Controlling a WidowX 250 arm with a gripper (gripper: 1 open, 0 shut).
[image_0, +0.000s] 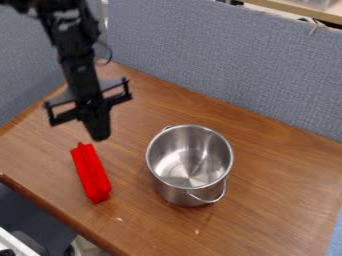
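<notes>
A red oblong object (91, 172) lies on the wooden table at the left front. Above and behind it hangs my black gripper (94, 115), blurred, pointing down and apart from the red object; whether its fingers are open or shut is unclear. A shiny steel pot (189, 165) with handles stands upright right of the red object.
The wooden table (267, 200) is clear at right and back. Grey padded walls (227, 55) border it behind and at left. A dark gap and white item show beyond the front left edge.
</notes>
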